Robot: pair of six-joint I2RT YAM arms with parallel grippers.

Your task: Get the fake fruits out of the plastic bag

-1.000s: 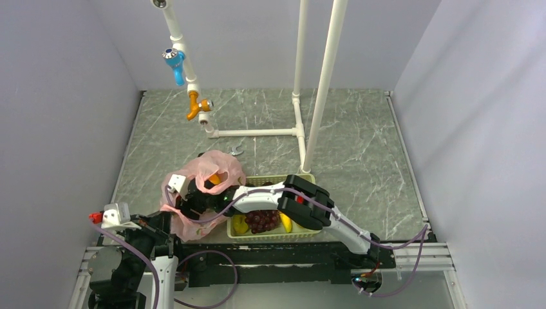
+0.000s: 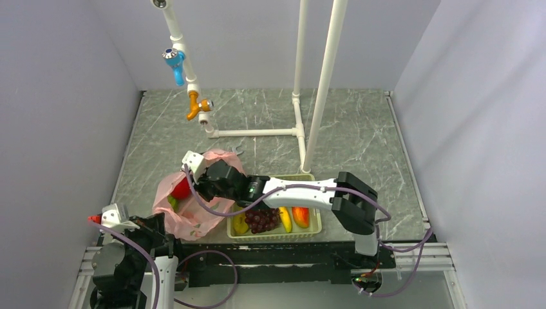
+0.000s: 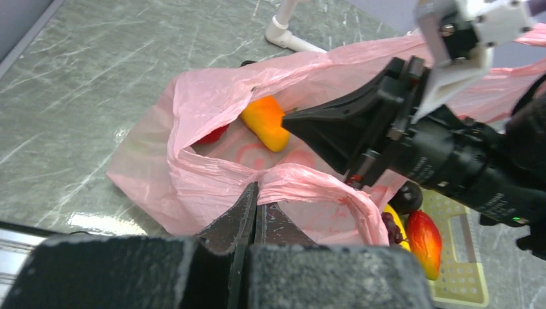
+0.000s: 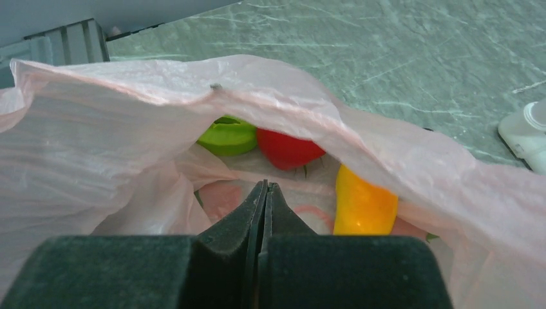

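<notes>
The pink plastic bag [image 3: 138,164] lies open at the left of the counter. Inside are a yellow-orange fruit [image 3: 264,125], a red fruit [image 4: 286,148] and a green fruit [image 4: 225,138], partly under the bag's folds. My left gripper is shut on the bag's near rim. My right gripper is shut over the bag's opening, nothing showing between its fingers, just short of the fruits; in the left wrist view it points at the yellow-orange one.
A green basket [image 2: 315,225] with grapes, banana and other fruits sits right of the bag, under my right arm. White pipes [image 2: 254,132] with taps stand behind. The counter's right side is clear.
My right gripper and arm have risen and shifted toward the back. The bag's mouth is now more open, with more red and green fruit showing. The left arm stays in place.
</notes>
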